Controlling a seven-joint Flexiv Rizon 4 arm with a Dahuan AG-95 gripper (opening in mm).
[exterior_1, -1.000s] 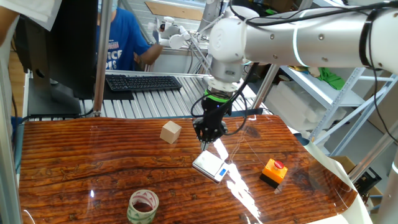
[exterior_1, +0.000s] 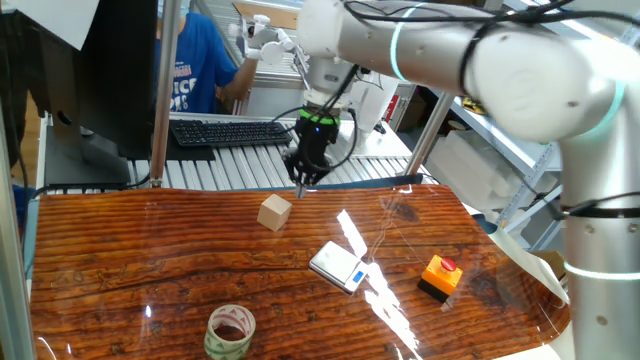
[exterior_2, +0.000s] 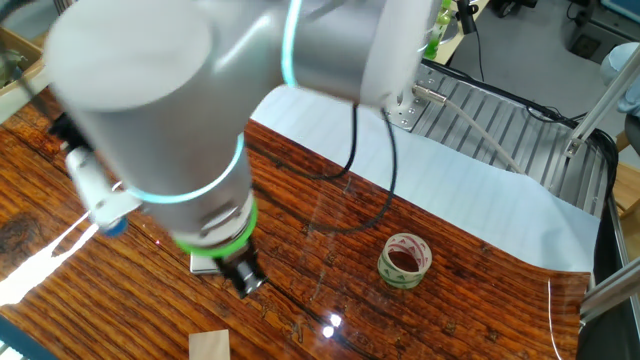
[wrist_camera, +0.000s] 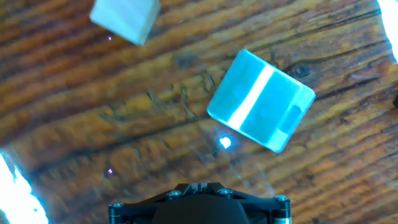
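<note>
My gripper (exterior_1: 300, 188) hangs in the air near the back edge of the table, right of and above a wooden cube (exterior_1: 274, 212). Its fingertips sit together at the bottom of the wrist view, with nothing visible between them. A small white scale (exterior_1: 339, 266) with a blue display lies right of the cube; it looks cyan in the wrist view, ahead of the gripper. At the wrist view's upper left, the cube (wrist_camera: 125, 17) is partly cut off. In exterior view 2, the cube (exterior_2: 209, 346) shows at the bottom edge and the arm covers most of the scale.
A roll of tape (exterior_1: 230, 331) stands near the front edge. The orange emergency-stop box (exterior_1: 440, 278) with a red button is on the right. Behind the table are a keyboard (exterior_1: 230, 133) and a person in blue (exterior_1: 200, 65). The table's left side is clear.
From just over the scale, my gripper has moved up, back and to the left, towards the cube's side. The cube, scale, tape and orange box have stayed in place.
</note>
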